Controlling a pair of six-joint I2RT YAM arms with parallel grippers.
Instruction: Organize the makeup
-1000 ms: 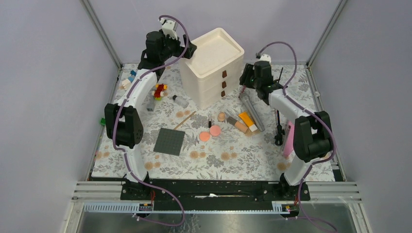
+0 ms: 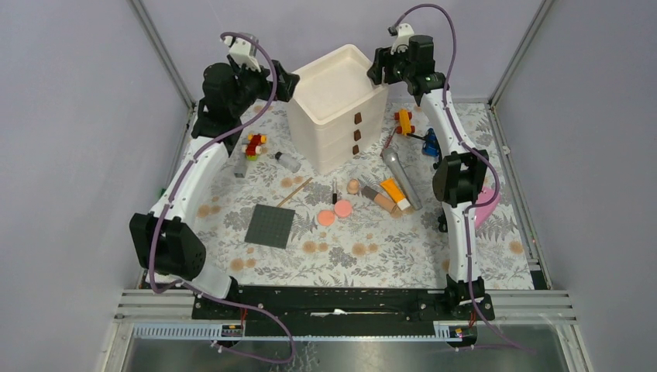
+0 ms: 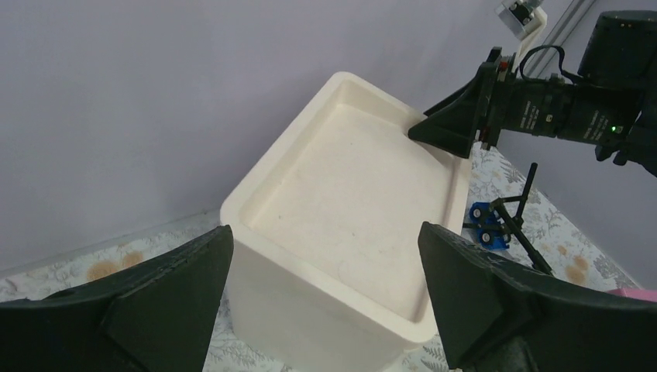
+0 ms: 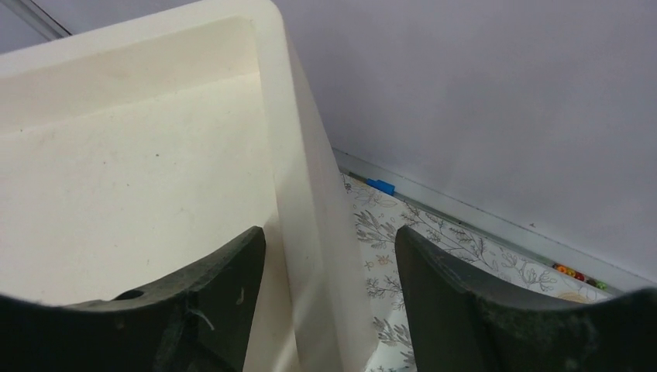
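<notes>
A cream drawer box (image 2: 325, 136) with an empty tray top (image 3: 341, 209) and brown pulls stands at the back centre. My left gripper (image 2: 285, 84) is open just left of its top, nothing between the fingers. My right gripper straddles the rim at the box's right side, its fingers part open and apart, one inside the tray and one outside. Makeup lies in front: pink compacts (image 2: 342, 208), an orange tube (image 2: 395, 194), a foundation bottle (image 2: 378, 198), a dark palette (image 2: 270, 225) and a small brush (image 2: 335, 193).
Toy cars (image 2: 253, 146) lie left of the box, more toys (image 2: 404, 122) to its right, with a long grey cylinder (image 2: 400, 178) and a pink item (image 2: 488, 207). The front of the table has free room.
My right gripper has risen from beside the box up to its top rim. My left gripper has drawn back a little to the left from the box's top.
</notes>
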